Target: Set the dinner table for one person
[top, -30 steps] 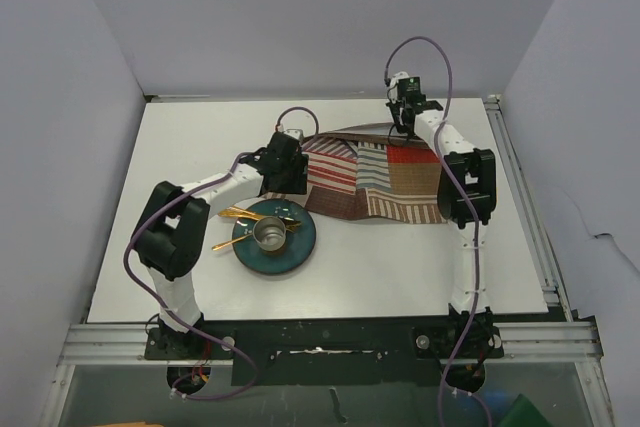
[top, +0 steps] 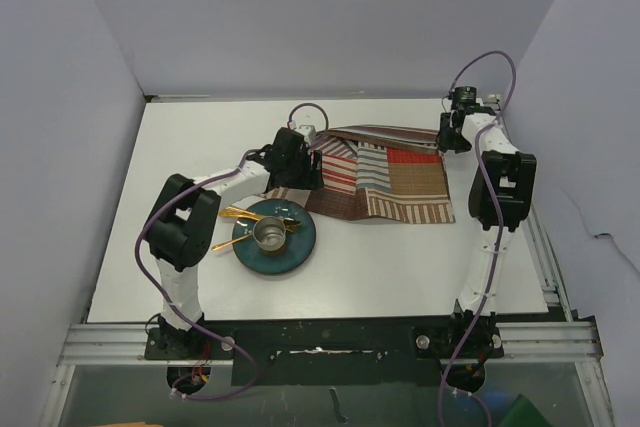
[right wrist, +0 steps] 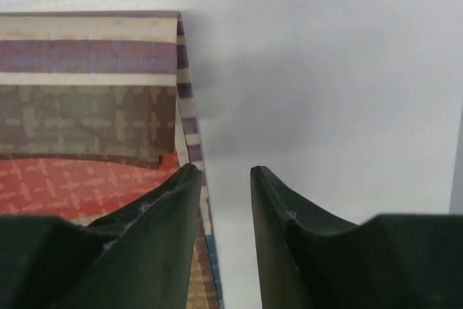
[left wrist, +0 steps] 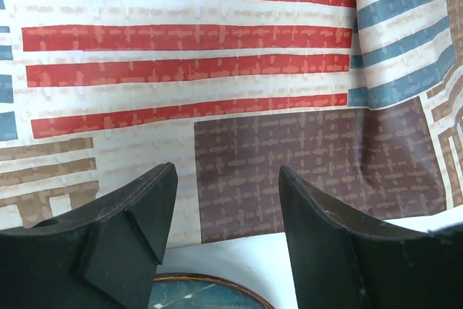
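A patterned placemat cloth [top: 410, 185] lies on the white table, its far edge folded over and a ridge running through its middle. My left gripper is open above the cloth's red-striped and dark brown part [left wrist: 278, 171], with nothing between its fingers. At the cloth's far right corner [right wrist: 163, 41], my right gripper stands part open, over the side edge and the bare table, and holds nothing. A teal plate [top: 283, 263] carries a metal cup [top: 270, 235] and gold cutlery [top: 235, 212] at the left front of the cloth.
Bare white table [top: 380, 277] stretches in front of the cloth and to the left. Grey walls [top: 340, 27] stand behind and at both sides. The right arm is close to the table's right edge rail [top: 540, 247].
My right gripper has travelled right along the cloth's far edge to its corner. The left gripper has shifted slightly right over the cloth. Plate, cup and cutlery have stayed put.
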